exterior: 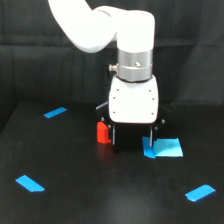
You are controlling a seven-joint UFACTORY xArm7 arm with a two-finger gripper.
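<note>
The white arm reaches down from the top of the camera view, and its gripper [132, 138] hangs low over the dark table. Its two dark fingers stand wide apart, one at each side of the hand, and nothing shows between them. A red block [103, 133] is just left of the left finger; whether they touch cannot be told. Near the right finger is a small blue object [149, 148], partly overlapped by the finger. Beside it, to the right, lies a light blue square [168, 147].
Blue tape strips mark the black table [100, 190]: a back left strip [55, 112], a front left strip [30, 184] and a front right strip [200, 193]. A black curtain hangs behind. The front of the table is otherwise clear.
</note>
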